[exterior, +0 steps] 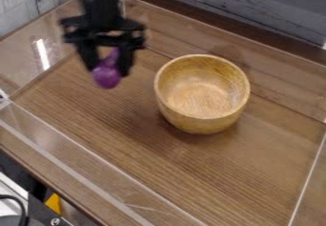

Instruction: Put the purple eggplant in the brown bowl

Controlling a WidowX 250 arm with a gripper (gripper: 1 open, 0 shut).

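The purple eggplant (107, 74) hangs between the fingers of my gripper (107, 64), which is shut on it. Motion blur softens the arm, the gripper and the eggplant. Both are left of the brown bowl (163, 94), with a gap of table between them. The bowl stands upright, and its visible inside looks empty.
Bare wooden table (192, 177) spreads in front of the bowl and to its right. Behind the bowl the tabletop is clear as far as the low back edge. Dark cables (15, 209) show beyond the table's edge at the lower left.
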